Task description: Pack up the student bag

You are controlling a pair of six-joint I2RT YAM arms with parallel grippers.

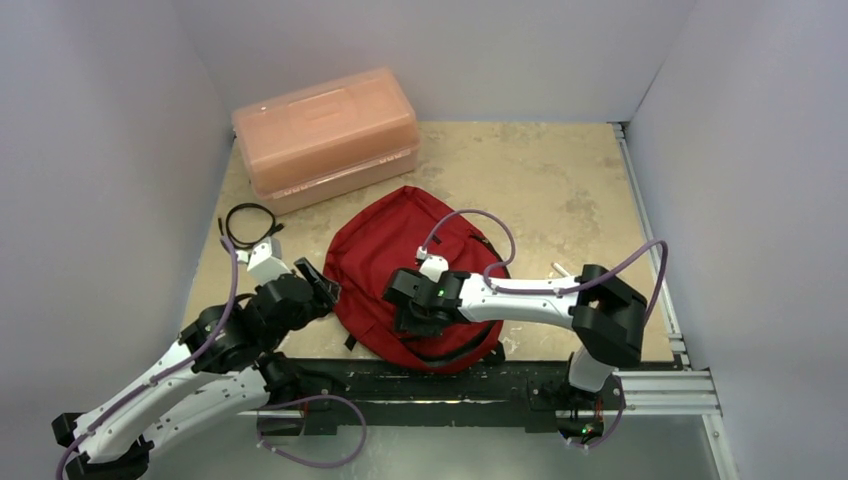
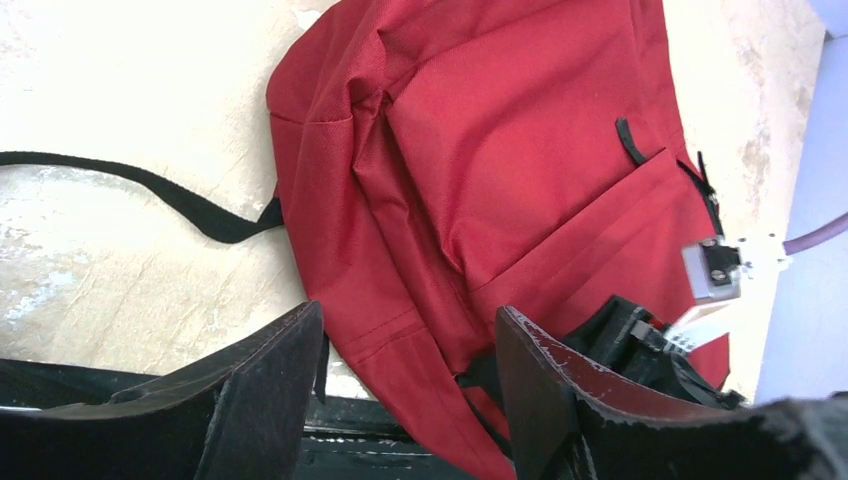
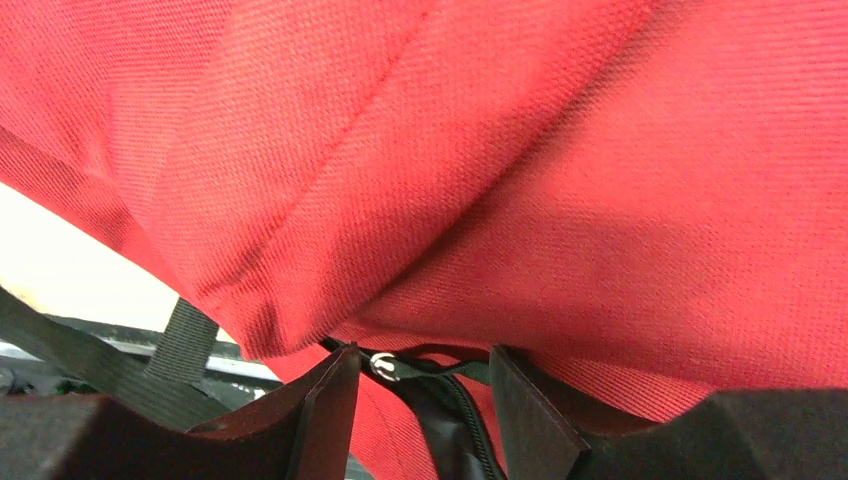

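The red bag (image 1: 385, 235) lies flat in the middle of the table with its black zipper along the front edge. Over its left edge, my left gripper stands open, nothing held between its fingers. My right gripper is low over the bag's front, also open. Behind its fingertips, in the gap as seen from the right wrist, show a silvery zipper pull (image 3: 383, 367) with a black cord and the zipper (image 3: 470, 425). Neither finger visibly clamps the cord. A fold of red cloth (image 3: 330, 200) rises close to the right fingers.
A closed, translucent orange box (image 1: 325, 130) stands at the back left. A coiled black cable (image 1: 238, 240) lies by the left wall, and a small white stick (image 1: 560, 269) to the right. Back right is bare table (image 1: 560, 180).
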